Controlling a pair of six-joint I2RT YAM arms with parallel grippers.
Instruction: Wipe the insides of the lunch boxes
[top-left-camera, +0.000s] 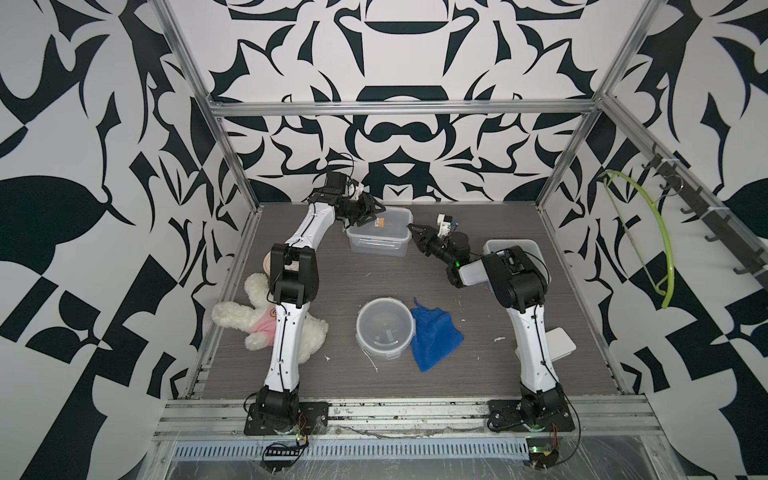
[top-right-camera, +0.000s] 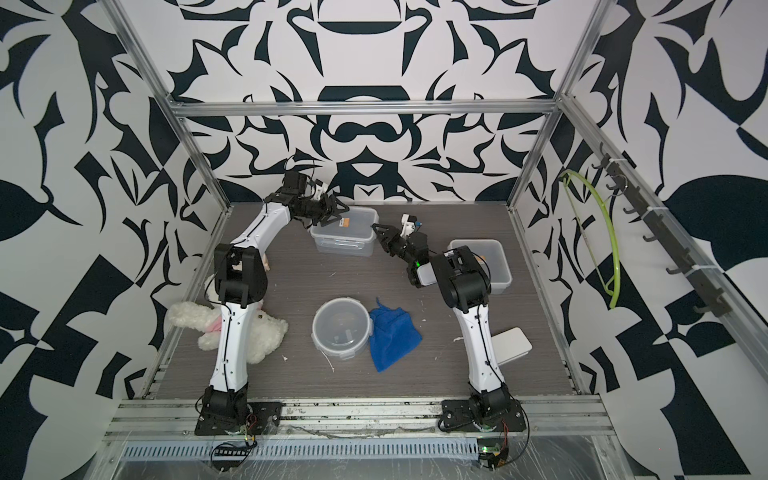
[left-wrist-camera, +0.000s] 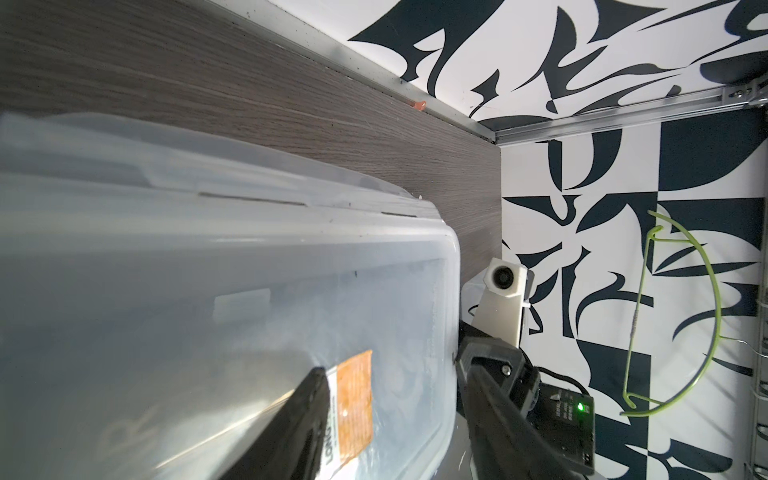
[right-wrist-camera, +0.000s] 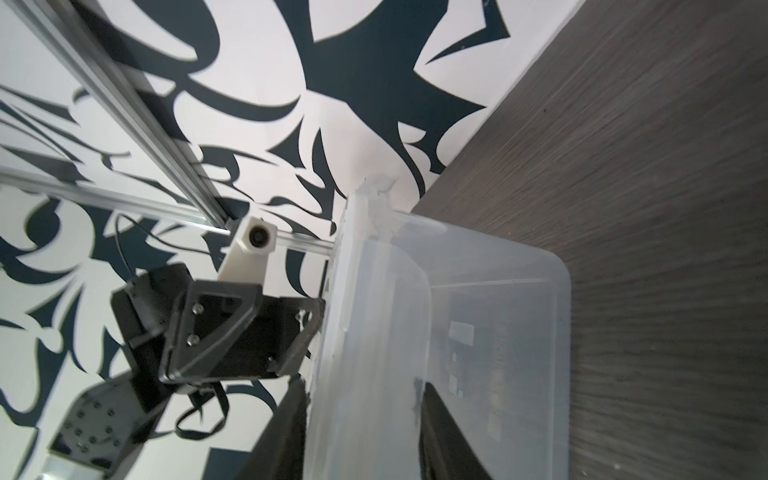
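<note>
A lidded rectangular lunch box (top-left-camera: 384, 240) with an orange label sits at the back middle. My left gripper (top-left-camera: 366, 209) is over its left part; the fingers reach onto the box in the left wrist view, but what they grip is unclear. My right gripper (top-left-camera: 414, 232) is at the box's right end, fingers apart around its clear edge in the right wrist view. A round lidded container (top-left-camera: 384, 324) stands in front, with a blue cloth (top-left-camera: 436, 336) beside it. A second rectangular container (top-right-camera: 492, 264) is at the right, partly behind the right arm.
A white plush toy (top-left-camera: 240, 314) lies at the left under the left arm. A white flat object (top-left-camera: 560, 342) is at the front right. A green hose-like loop (top-left-camera: 668, 256) hangs on the right rail. Bare table lies between the back box and the round container.
</note>
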